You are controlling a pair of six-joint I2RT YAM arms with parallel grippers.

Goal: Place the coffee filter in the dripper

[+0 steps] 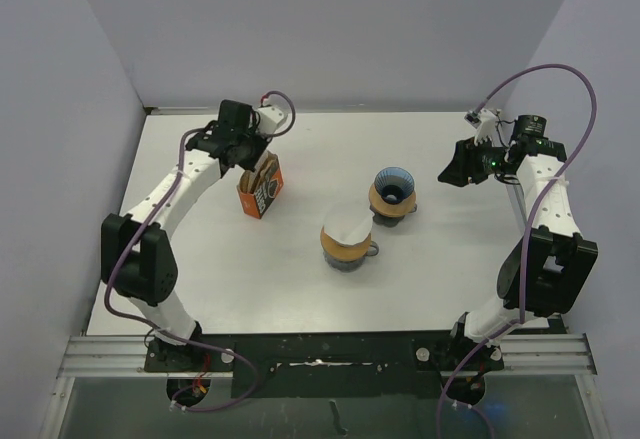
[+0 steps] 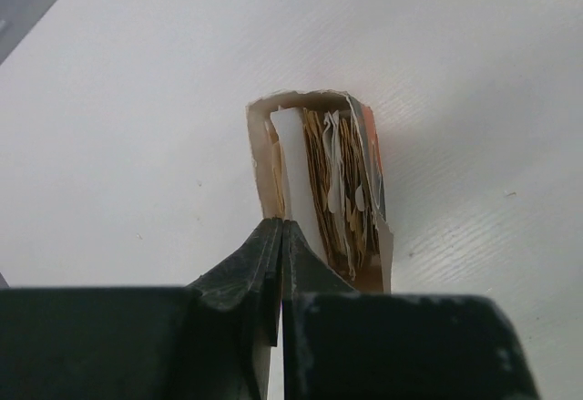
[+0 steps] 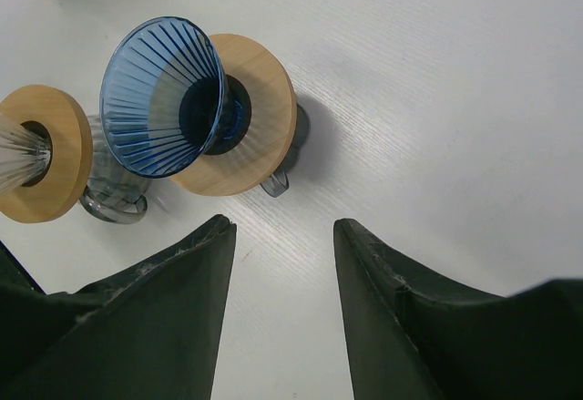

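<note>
In the left wrist view my left gripper is shut over the near left part of the filter box (image 2: 386, 241). No paper clearly shows between its fingertips. Inside stand several brown paper filters (image 2: 326, 177) and a broad white strip (image 2: 293, 158), whose near end my fingers hide. From the top, the box is orange and black (image 1: 263, 197), partly covered by the left arm. A blue ribbed dripper (image 3: 159, 99) sits on a wooden collar over a glass server. A whitish cone (image 1: 348, 224) tops a second server. Near the blue dripper, my right gripper stands open and empty.
The second server (image 1: 345, 259) stands in front and left of the blue dripper, almost touching it. Both have glass handles facing right. White table (image 1: 230, 279) lies bare between the box and the servers, and along the front.
</note>
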